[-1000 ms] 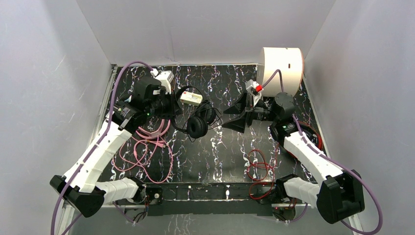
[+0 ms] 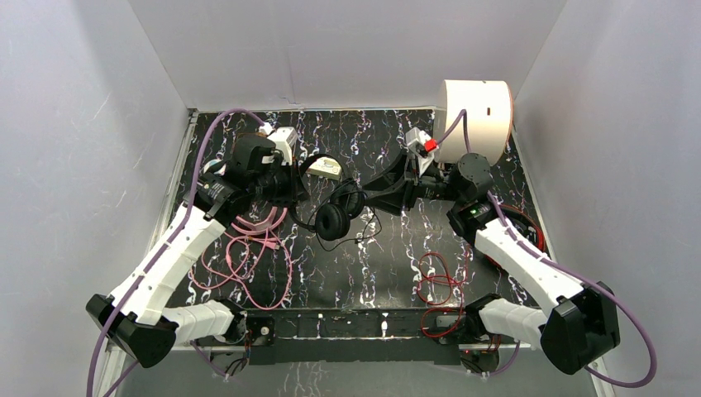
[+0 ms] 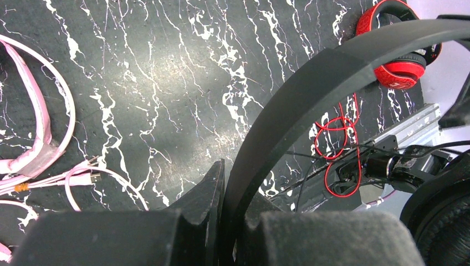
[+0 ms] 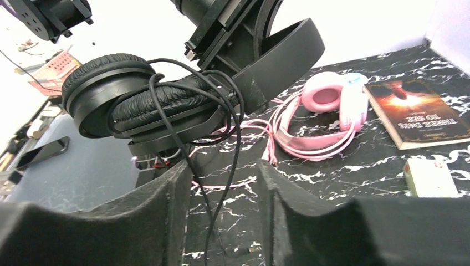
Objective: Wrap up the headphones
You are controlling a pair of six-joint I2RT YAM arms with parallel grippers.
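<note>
Black headphones hang in the air between my two arms, with the black cable looped round one ear cup. My left gripper is shut on the headband, which rises from between its fingers in the left wrist view. Close to the ear cups, my right gripper is part open. Two strands of the cable hang down into the gap between its fingers, not pinched. The cable's loose end with the plug shows low in that gap.
Pink headphones with a pink cable, a book and a small pale box lie on the marble-patterned table. Red headphones and a red cable lie at the right. A white drum stands behind.
My right gripper has moved left toward the ear cups and its fingers have drawn closer together. The cable end now hangs lower and further out. My left arm has shifted slightly right.
</note>
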